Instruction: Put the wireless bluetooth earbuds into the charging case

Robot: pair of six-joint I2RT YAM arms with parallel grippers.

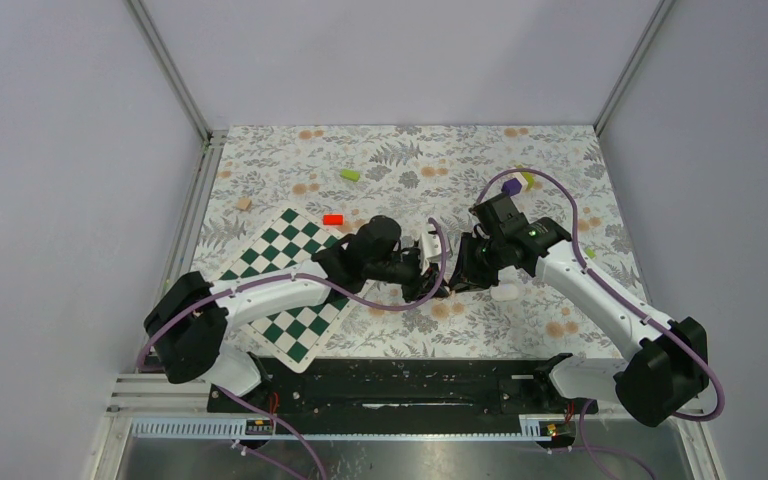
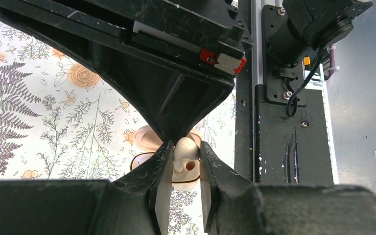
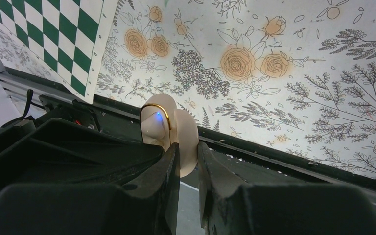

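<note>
In the middle of the table my left gripper [image 1: 427, 285] and right gripper [image 1: 459, 284] meet. In the left wrist view, a white earbud [image 2: 186, 149] is pinched between my left fingertips, over the open charging case [image 2: 182, 182], whose lid stands at the back. My right gripper is shut on the white case [image 3: 187, 137], which shows a gold rim and a small blue light. An earbud inside it is partly covered by my left gripper's black fingers.
A green-and-white checkerboard [image 1: 280, 250] lies at left. A white object [image 1: 505, 291] lies right of the grippers, and small coloured blocks [image 1: 332, 219] are scattered behind. The table's front edge and black rail are close below.
</note>
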